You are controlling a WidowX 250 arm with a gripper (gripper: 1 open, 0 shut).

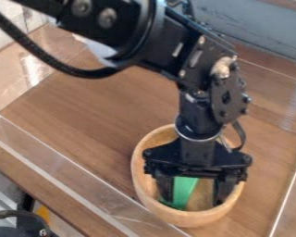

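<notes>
My black gripper (195,183) is lowered into a round wooden bowl (188,217) on the right of the tabletop, its fingers open. A green block (183,193) lies in the bowl between the fingers, partly hidden by the gripper. I cannot tell whether the fingers touch it.
The wooden tabletop (107,111) is clear to the left of and behind the bowl. A clear-edged border runs along the front left, with clutter below it at the lower left. A pale blue-grey wall stands at the back.
</notes>
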